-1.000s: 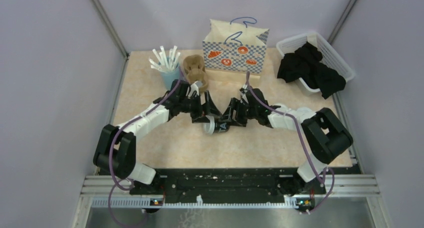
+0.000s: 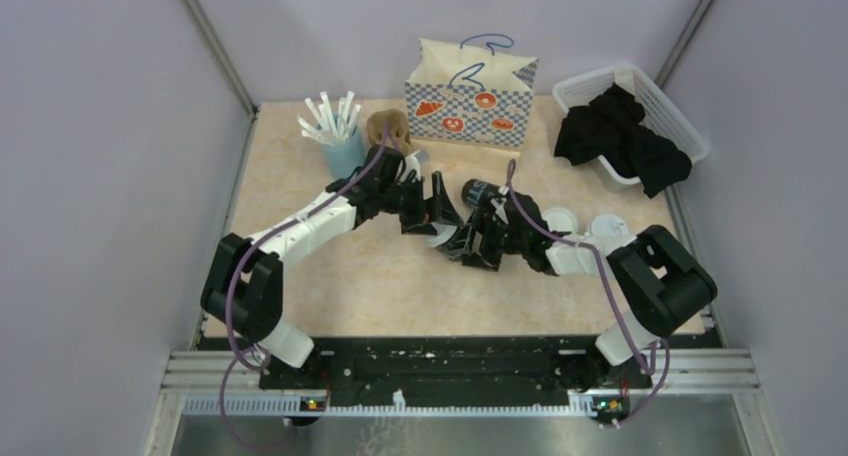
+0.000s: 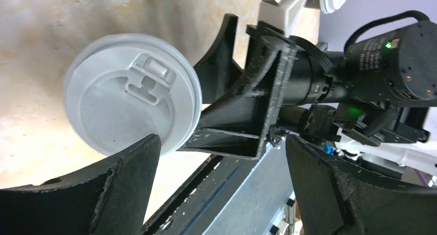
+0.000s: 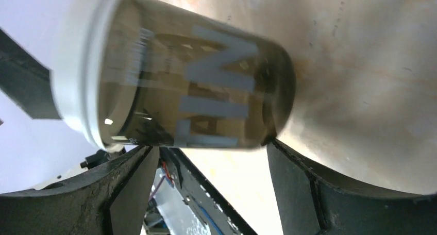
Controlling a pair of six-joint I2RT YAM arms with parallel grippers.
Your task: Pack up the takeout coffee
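A dark takeout cup with a white lid point(image 2: 447, 234) is between the two grippers in mid-table. Its lid is tilted toward the left wrist camera; its dark lettered side point(image 4: 216, 85) fills the top of the right wrist view. My left gripper stands open facing the lid, nothing between its fingers. On the cup's other side, my right gripper has its fingers apart, tips at the cup's edge; whether they grip it cannot be told. Another dark cup point(image 2: 478, 192) lies behind the right gripper. The brown cup carrier point(image 2: 388, 126) and checkered paper bag point(image 2: 468, 111) stand at the back.
White round lids point(image 2: 608, 226) show behind the right arm. A blue holder of straws point(image 2: 343, 156) stands back left. At the back right is a white basket point(image 2: 680, 126) with black cloth point(image 2: 625, 141). The front of the table is clear.
Both grippers have shifted right. The cup between them has moved right and slightly back, and its lid has turned to face more upward. More of the other dark cup shows.
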